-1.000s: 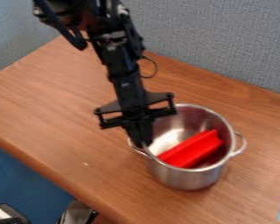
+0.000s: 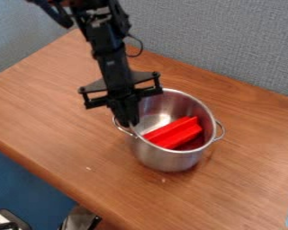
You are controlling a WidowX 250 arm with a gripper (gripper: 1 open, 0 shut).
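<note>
A stainless steel pot [image 2: 171, 157] with two side handles sits on the wooden table. Inside it lies a red block-like object [image 2: 175, 132]. My black gripper [image 2: 130, 124] is at the pot's left rim, by the left handle, pointing down. It looks shut; whether the thin rim or handle is between its fingers is too small to tell.
The wooden table [image 2: 62, 108] is bare to the left, behind and to the right of the pot. A grey wall [image 2: 230, 36] runs along the back. The table's front-left edge drops to a blue surface [image 2: 26, 189].
The pot, with the red object in it, has moved left along the table. My gripper has moved left with it, staying at its left rim.
</note>
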